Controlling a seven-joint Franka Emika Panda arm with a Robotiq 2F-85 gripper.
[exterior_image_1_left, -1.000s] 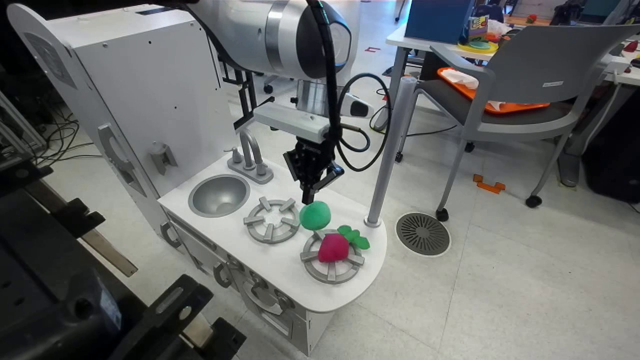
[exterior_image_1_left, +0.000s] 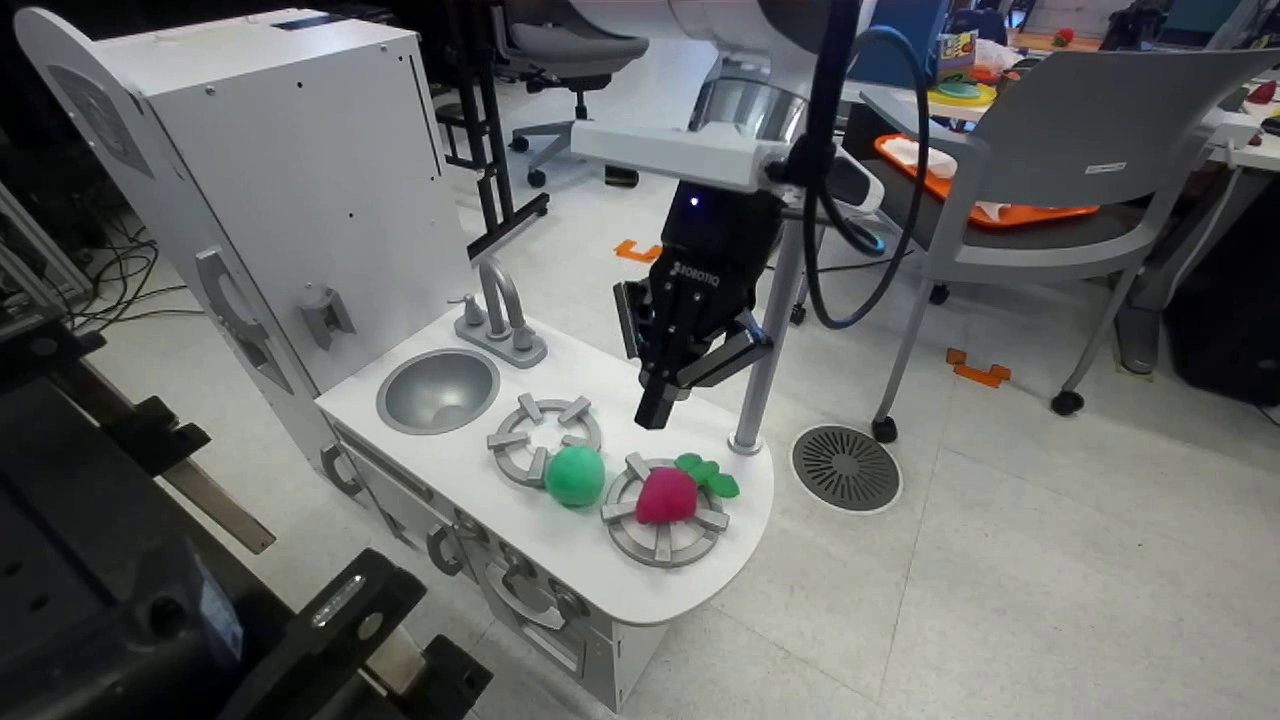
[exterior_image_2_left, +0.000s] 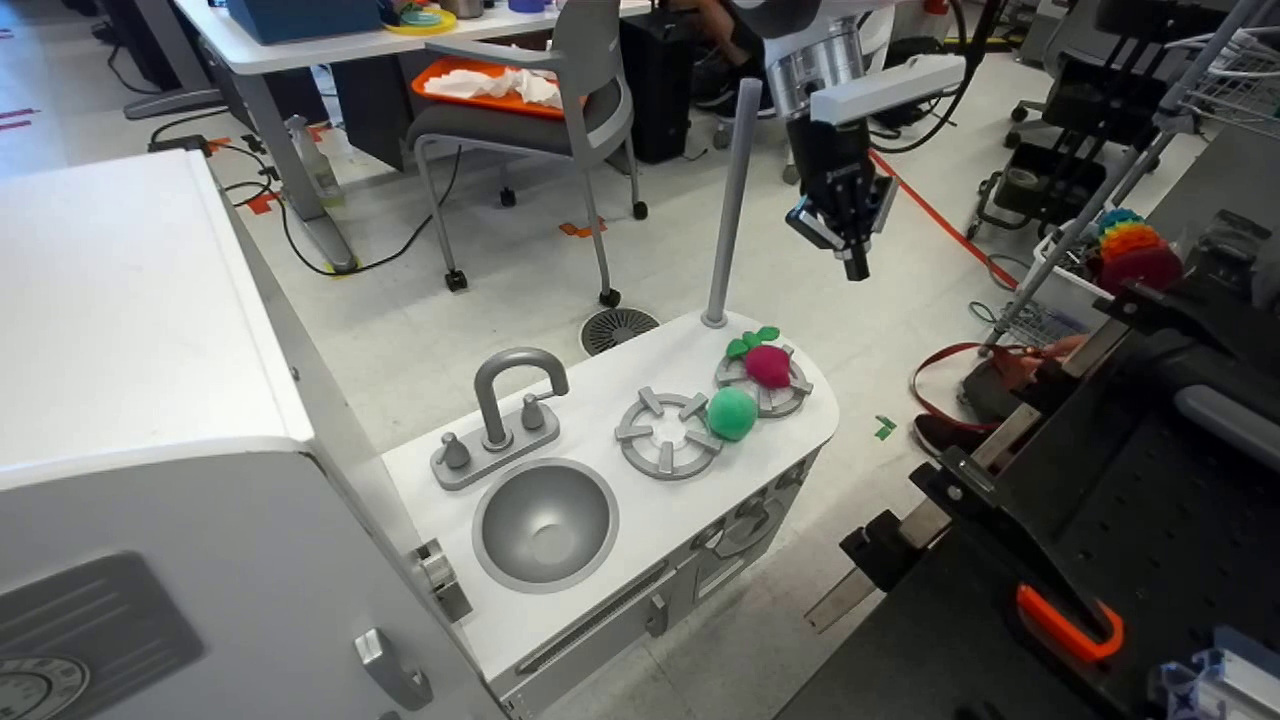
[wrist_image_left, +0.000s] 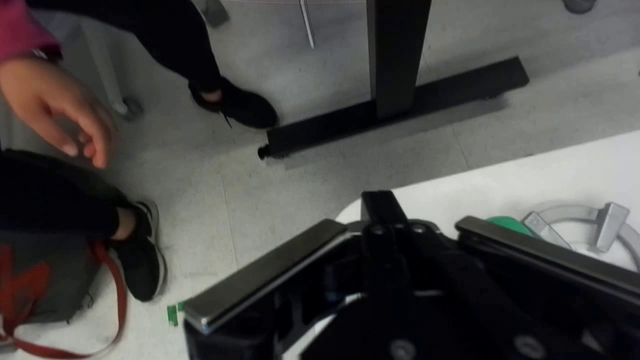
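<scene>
A fuzzy green ball (exterior_image_1_left: 575, 475) rests on the toy kitchen's white counter, against the edge of the left-hand burner (exterior_image_1_left: 528, 414). On the other burner (exterior_image_2_left: 793, 400) lies a dark pink radish-like toy (exterior_image_1_left: 667, 497) with green leaves. High above the counter and clear of both toys is my gripper (exterior_image_1_left: 655, 406), shut with nothing showing between its fingers. In exterior view 2 the gripper (exterior_image_2_left: 855, 264) appears beyond the rounded counter end. Only a sliver of the green ball (wrist_image_left: 510, 224) shows past the gripper in the wrist view; the pink toy is hidden there.
A grey post (exterior_image_1_left: 768, 324) rises from the counter's back edge. The round sink (exterior_image_1_left: 439, 392) and faucet (exterior_image_1_left: 504, 306) sit beside the tall white cabinet (exterior_image_1_left: 300, 180). A person's hand (wrist_image_left: 57, 105) and feet are near the kitchen. Counter between sink and cabinet is bare.
My arm has risen and swung to the right in exterior view 1. The green ball, just below the gripper a second ago, now sits farther left, by the left burner. The pink toy has stayed put.
</scene>
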